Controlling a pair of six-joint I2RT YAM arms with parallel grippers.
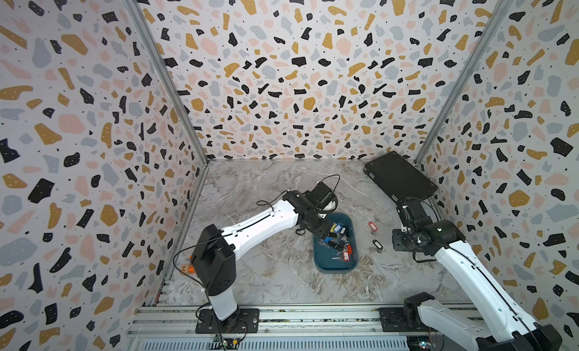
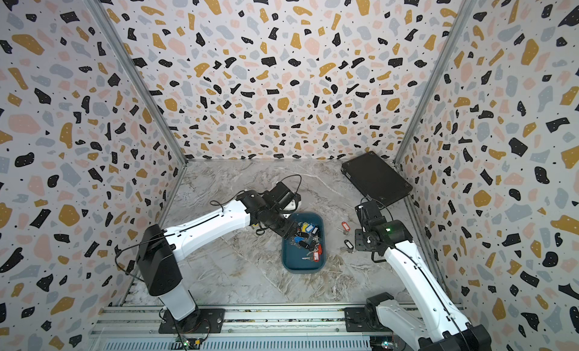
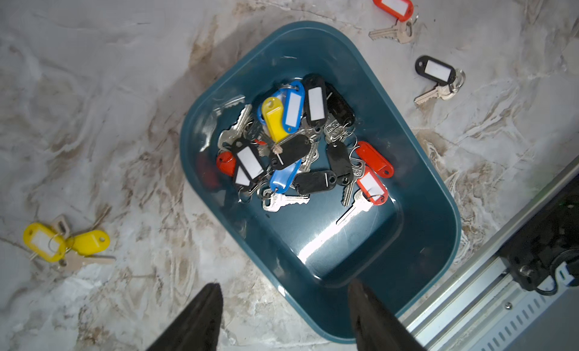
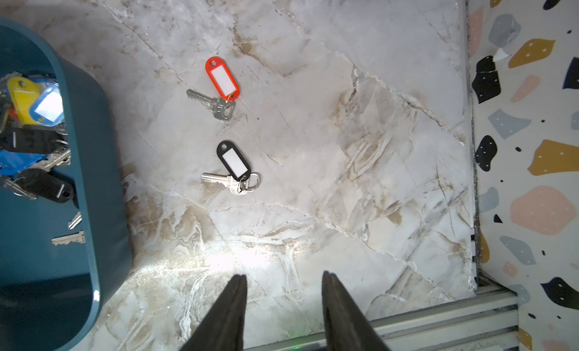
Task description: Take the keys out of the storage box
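Observation:
The teal storage box (image 3: 398,278) holds several keys with coloured tags, among them a yellow tag (image 3: 273,116) and a red tag (image 3: 374,158). My left gripper is over the box, its fingers apart and empty. My right gripper is to the box's right, above bare table, fingers a little apart with nothing visible between them. On the table right of the box lie keys with a red tag (image 4: 222,79) and keys with a black tag (image 4: 234,161). Keys with yellow tags (image 3: 45,241) lie on the other side.
A black flat panel (image 1: 400,174) lies at the back right. Patterned walls (image 4: 524,170) enclose the table on the sides and back. The marble table (image 1: 253,176) is clear at the back left.

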